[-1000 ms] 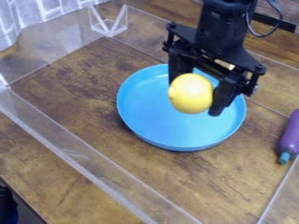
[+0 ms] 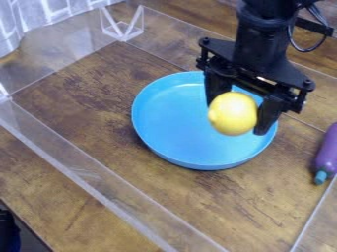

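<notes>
My black gripper [image 2: 241, 104] hangs over a blue plate [image 2: 164, 123] in the middle of the camera view, holding a round yellow object [image 2: 234, 117] between its fingers, above the right part of the plate. The plate's right side is partly hidden behind the gripper.
A purple elongated object [image 2: 326, 153] with a teal tip lies at the right edge on the wooden table [image 2: 79, 108]. Clear plastic edges run along the left side and the bottom right. The table left of the plate and in front of it is clear.
My gripper and the yellow object have shifted to the right and slightly downward in the view. The plate and purple object stay in place.
</notes>
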